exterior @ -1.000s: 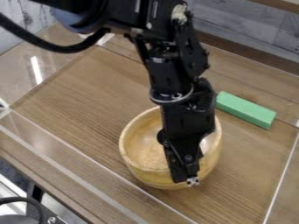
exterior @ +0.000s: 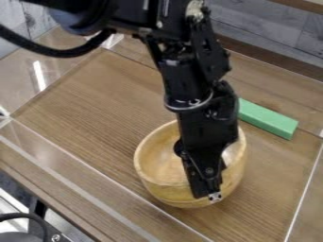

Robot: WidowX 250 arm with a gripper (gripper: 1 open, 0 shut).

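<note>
A black robot arm reaches down from the top centre to a wooden bowl [exterior: 161, 163] on the table. My gripper [exterior: 207, 184] is lowered into the bowl at its front right side, near the rim. Its fingers are dark and overlap, so I cannot tell whether they are open, shut or holding the rim. Much of the bowl's inside is hidden behind the arm.
A green block [exterior: 267, 119] lies on the table [exterior: 89, 113] to the right, behind the bowl. The table's left part is clear. A cable hangs at the bottom left corner, and a wall runs along the back.
The bowl and my gripper have shifted very slightly to the right; little else differs.
</note>
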